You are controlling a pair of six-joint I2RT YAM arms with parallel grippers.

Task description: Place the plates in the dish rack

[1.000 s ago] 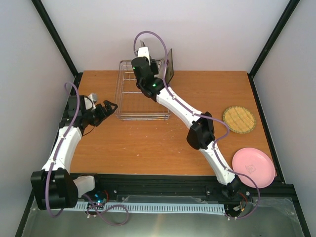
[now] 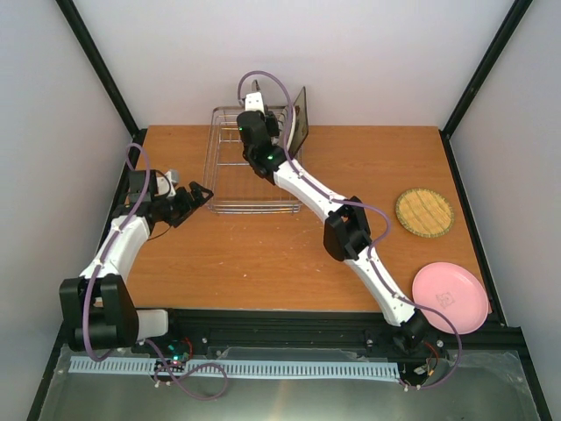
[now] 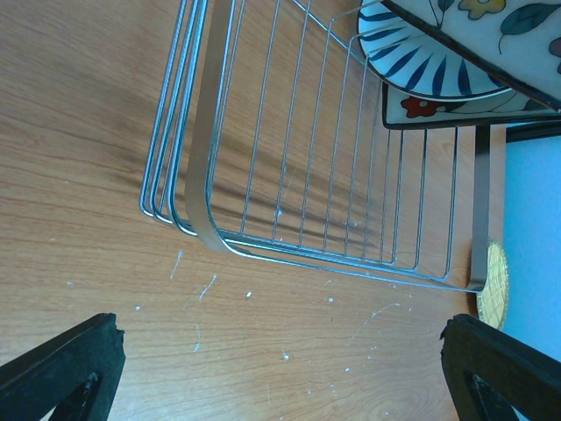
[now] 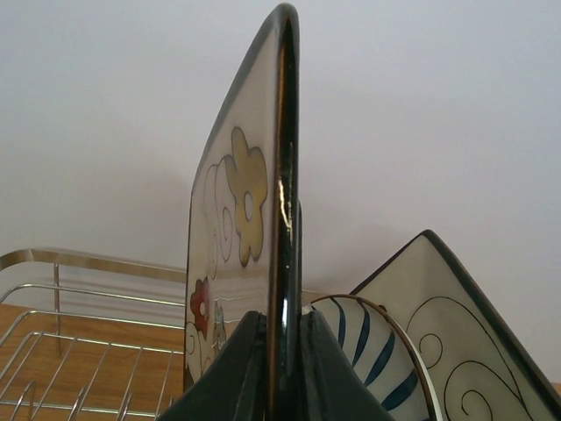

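The wire dish rack (image 2: 254, 209) stands at the back of the table. My right gripper is shut on the dark rim of a flowered square plate (image 4: 232, 219), which stands nearly upright at the rack. Just right of it in my right wrist view, a blue-striped round plate (image 4: 372, 351) and another flowered square plate (image 4: 447, 333) lean tilted in the rack. My left gripper is open and empty, in front of the rack's left side. A pink plate (image 2: 449, 296) lies on the table's front right corner. Whether the held plate touches the wires is hidden.
A round yellow woven mat (image 2: 424, 212) lies on the right of the table. The middle front of the wooden tabletop (image 2: 237, 272) is clear. A wall rises close behind the rack.
My right arm has shifted slightly left and the hand is a little lower in the top view, still on the plate. The left arm has moved slightly to the right.
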